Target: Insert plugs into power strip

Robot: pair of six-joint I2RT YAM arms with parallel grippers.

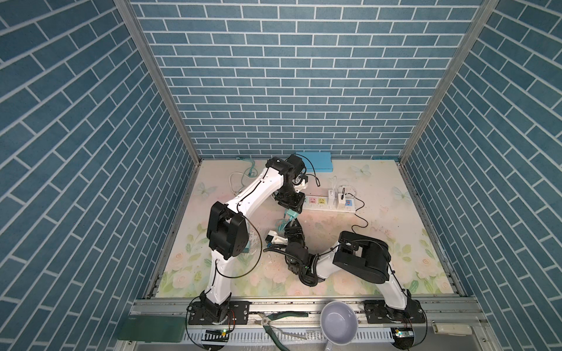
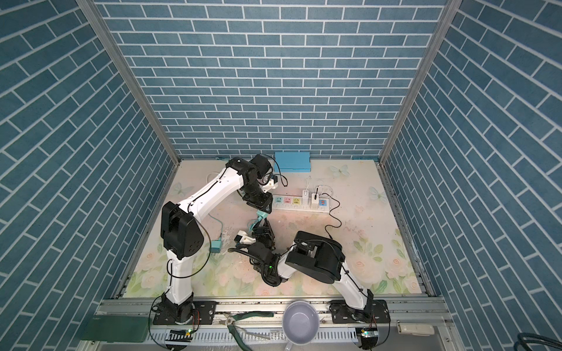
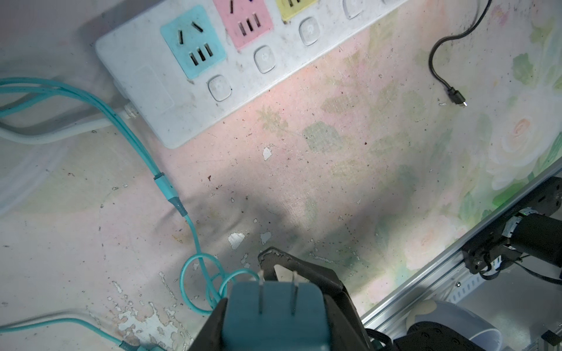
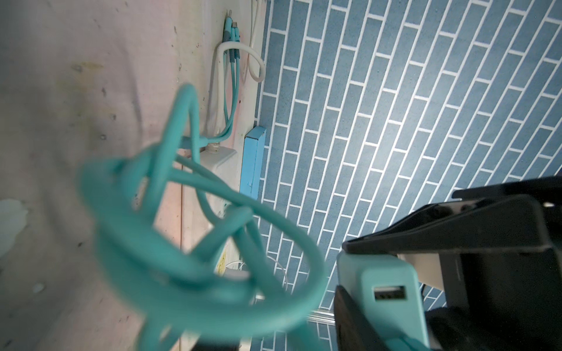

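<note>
A white power strip [image 1: 327, 204] lies mid-table; two white plugs [image 2: 315, 200] sit at its right end, with pink, yellow and other sockets bare. My left gripper [image 1: 292, 208] is shut on a teal charger [image 3: 275, 321] whose two prongs show in the left wrist view. My right gripper [image 2: 262, 223] comes from the front to that charger, its fingers to the left of the body in the right wrist view, where a USB port [image 4: 388, 292] faces out. Coiled teal cable [image 4: 134, 210] hangs beside the charger.
A second teal charger [image 2: 215, 245] lies at front left with its cable. A blue box [image 2: 292, 162] stands at the back wall. A black cable [image 2: 335, 217] trails right of the strip. The table's right side is mostly clear.
</note>
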